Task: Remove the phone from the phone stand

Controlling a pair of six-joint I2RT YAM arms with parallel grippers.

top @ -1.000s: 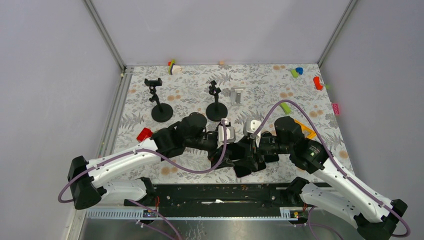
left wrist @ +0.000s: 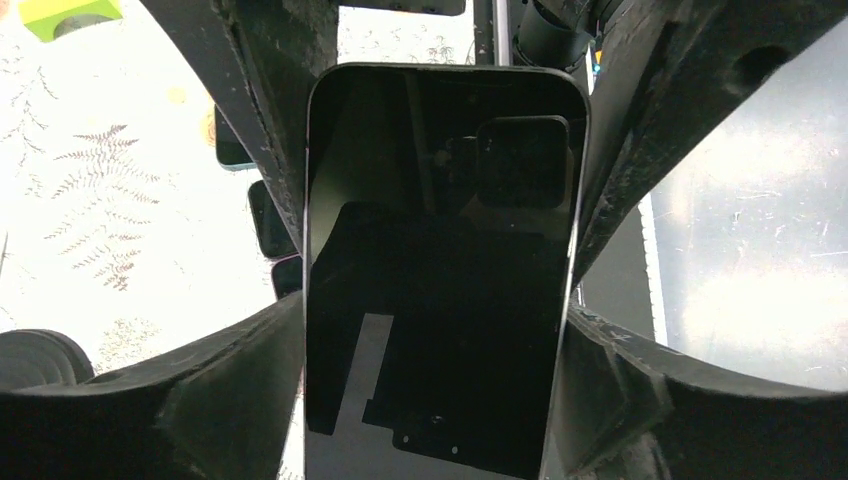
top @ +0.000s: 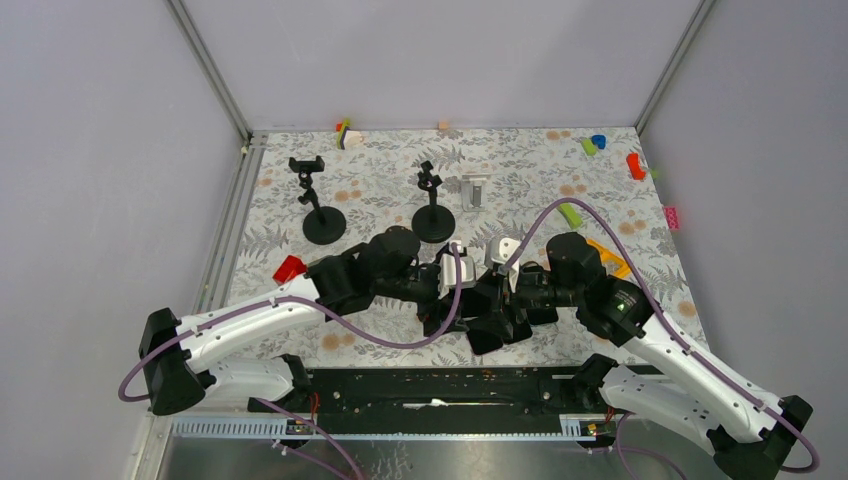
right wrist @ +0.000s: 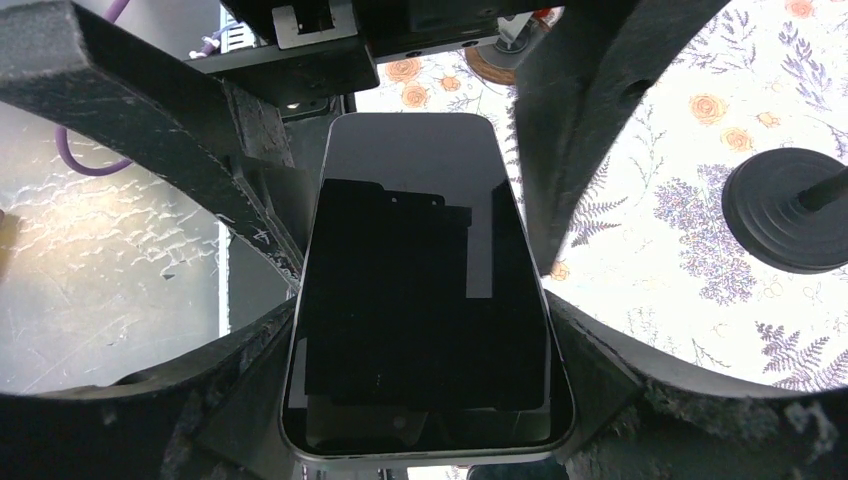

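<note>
A black phone point(left wrist: 440, 260) is held between my two grippers low over the front of the table. My right gripper is shut on its long edges, one pad at each side. From the other end, my left gripper straddles the same phone with its pads at both edges. Whether those pads press on it cannot be told. In the top view the arms mostly hide the phone. Two black phone stands, one at left point(top: 323, 225) and one nearer the middle point(top: 433, 222), stand behind the arms with no phone on their heads.
Several dark phones point(top: 484, 342) lie flat below the grippers. A small white stand point(top: 474, 192) is at the back. A red block point(top: 289, 268) lies by the left arm, a yellow frame point(top: 609, 258) by the right. The back middle of the table is mostly free.
My left gripper has shifted slightly right, closer to the right one. The right arm has hardly moved. The stands are unchanged.
</note>
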